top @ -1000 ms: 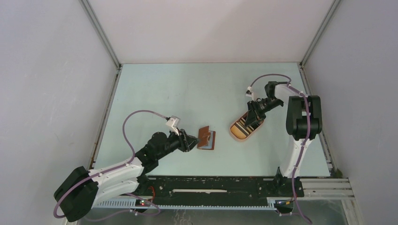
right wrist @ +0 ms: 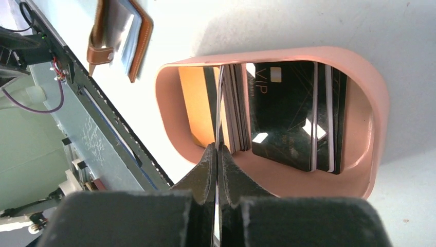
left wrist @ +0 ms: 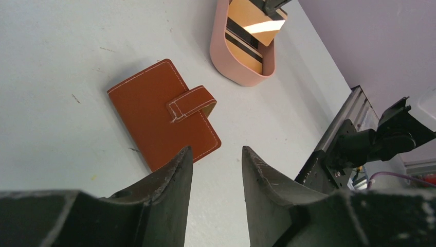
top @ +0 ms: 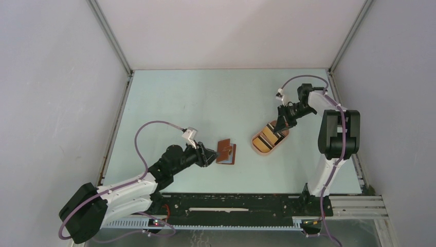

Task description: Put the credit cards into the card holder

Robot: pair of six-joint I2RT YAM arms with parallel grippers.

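Note:
The brown leather card holder (left wrist: 149, 103) lies on the table with its strap folded across one edge; the top view shows its cover (top: 223, 147) raised. Close to it, my left gripper is open, nothing between its fingers. Over the pink bin (right wrist: 319, 54), my right gripper is shut on a thin credit card (right wrist: 219, 100), seen edge-on in the right wrist view. In the left wrist view this card (left wrist: 255, 23) shows a tan face, partly raised above the others. Black cards (right wrist: 283, 113) and a tan card (right wrist: 198, 105) stand in the bin.
Bare table (top: 195, 98) stretches behind the holder and the bin. A free gap separates holder and bin. The dark rail (top: 231, 206) runs along the table's front edge.
My right gripper has shifted slightly right and up in the top view, and a tan card has risen with it from the bin. The left arm and the holder are unmoved.

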